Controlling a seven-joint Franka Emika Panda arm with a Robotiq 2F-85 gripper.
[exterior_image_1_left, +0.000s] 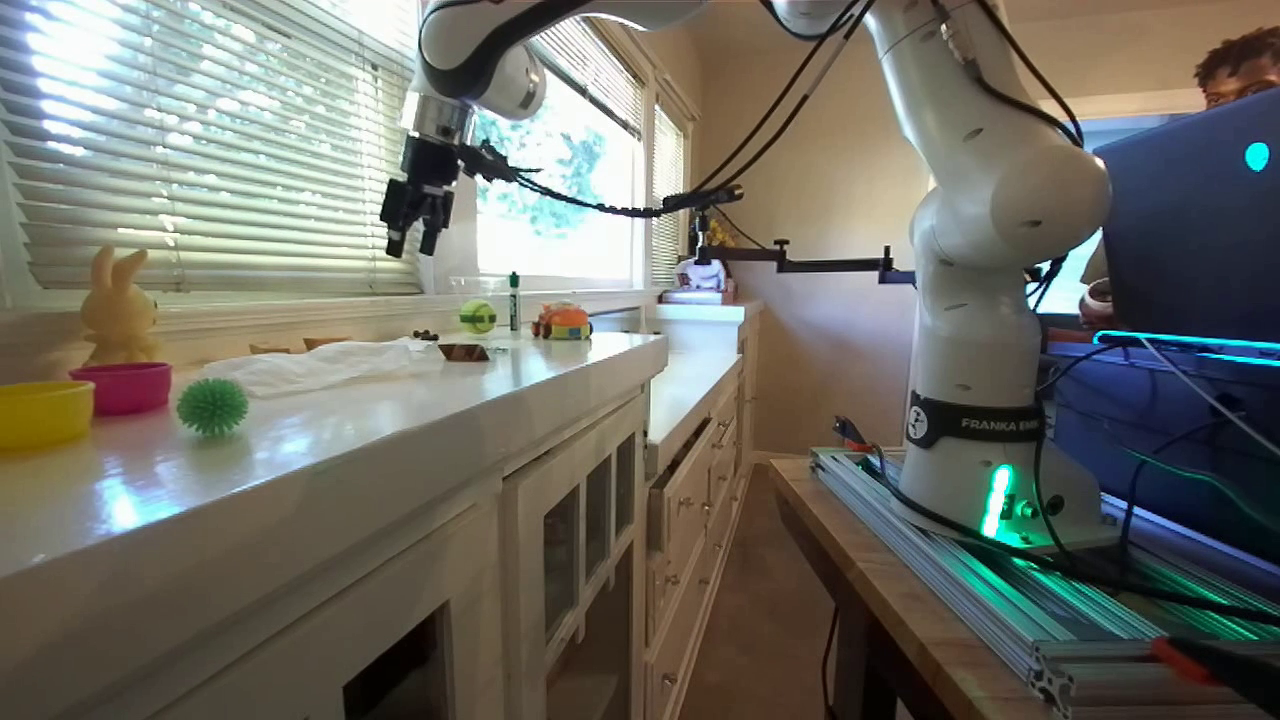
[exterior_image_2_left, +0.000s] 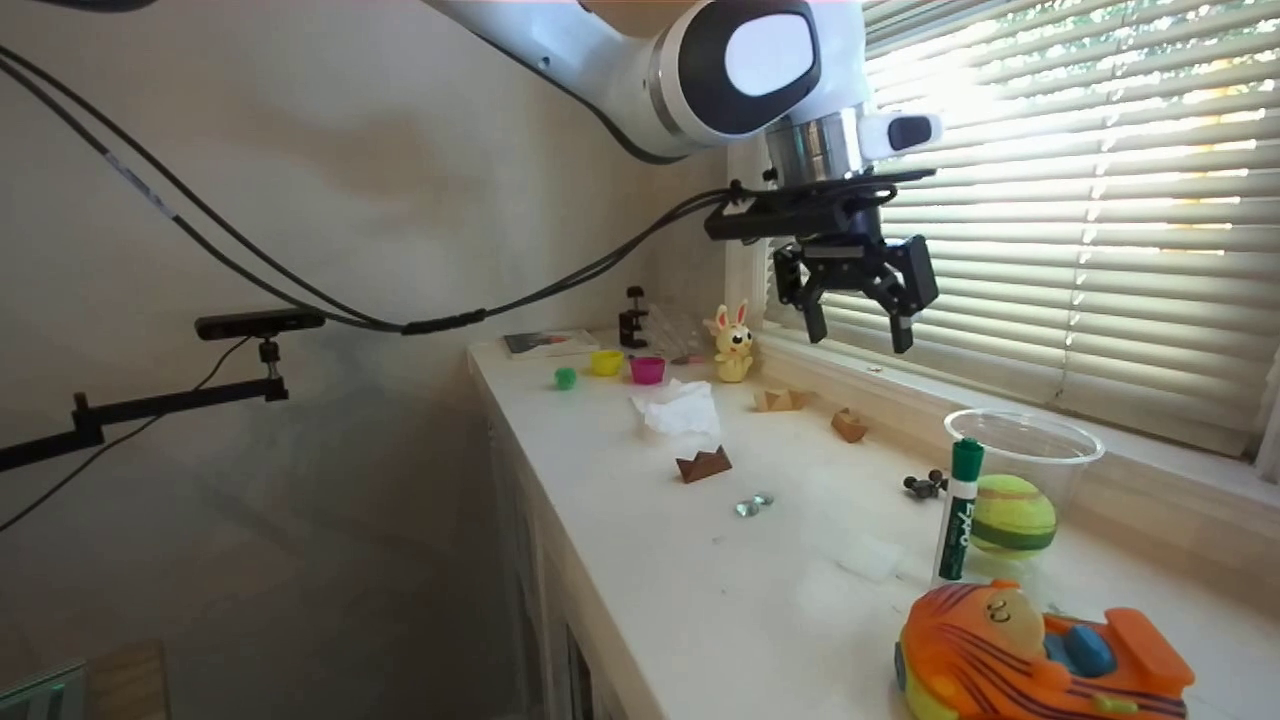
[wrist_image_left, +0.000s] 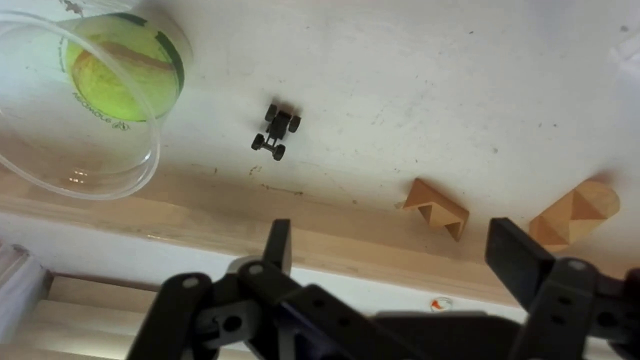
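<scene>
High over the window side of the white counter, my gripper (exterior_image_2_left: 858, 342) is open, and its two spread fingers hold nothing. Below it in the wrist view lie a folded brown piece (wrist_image_left: 436, 209) and a tan faceted piece (wrist_image_left: 574, 215), both by the sill. A small black wheeled toy (wrist_image_left: 277, 132) rests farther left on the counter. The clear cup (wrist_image_left: 155, 150) with a yellow-green ball (wrist_image_left: 123, 72) inside stands at the upper left of that view. No object touches the fingers.
A green marker (exterior_image_2_left: 957, 516) stands upright near the orange toy car (exterior_image_2_left: 1032, 660). Farther along are a brown crown-like piece (exterior_image_2_left: 703, 464), white cloth (exterior_image_2_left: 679, 409), pink bowl (exterior_image_2_left: 648, 370), yellow bowl (exterior_image_2_left: 607, 362), green spiky ball (exterior_image_2_left: 565, 378) and bunny figure (exterior_image_2_left: 733, 344). Window blinds (exterior_image_2_left: 1080, 216) hang close behind the gripper.
</scene>
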